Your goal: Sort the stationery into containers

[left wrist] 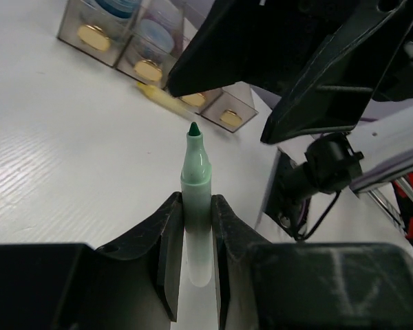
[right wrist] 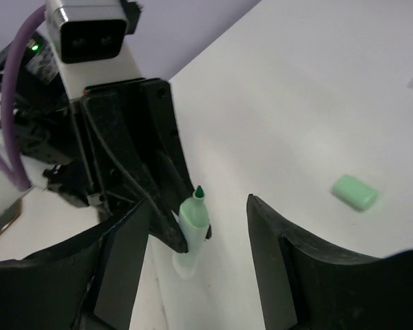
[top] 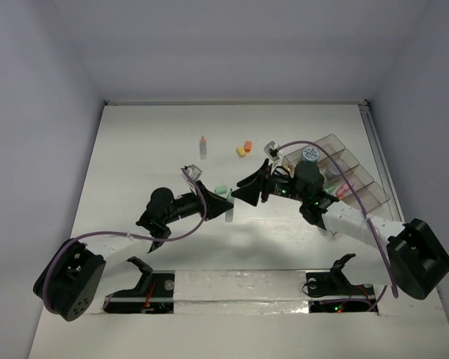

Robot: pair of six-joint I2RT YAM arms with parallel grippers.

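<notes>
My left gripper is shut on a pale green marker point(left wrist: 195, 179) with a dark green tip, held upright near the middle of the table in the top view. My right gripper is open, its fingers either side of the marker in its wrist view but apparently short of it, with the left gripper behind. A small green marker cap point(top: 220, 189) lies just beyond them. An orange piece point(top: 248, 146), a yellow piece point(top: 241, 152) and a pale marker point(top: 203, 149) lie at the back.
A clear divided container point(top: 370, 194) stands at the right, holding jars point(top: 310, 154) and pink items. A yellow marker point(left wrist: 162, 97) lies beside it in the left wrist view. The left part of the table is clear.
</notes>
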